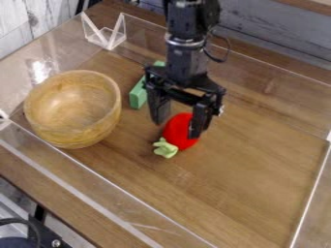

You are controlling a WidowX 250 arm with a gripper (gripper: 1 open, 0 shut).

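The black gripper (181,111) is down over a red, round object with a green top (180,136), which looks like a toy strawberry or radish, on the wooden table. The gripper stands open, its fingers above and around the red object; whether they touch it is unclear. A green block (139,89) lies behind, partly hidden by the arm.
A wooden bowl (72,105) sits at the left. A clear plastic V-shaped piece (104,29) stands at the back left. The right half of the table (258,165) is clear, with raised edges around it.
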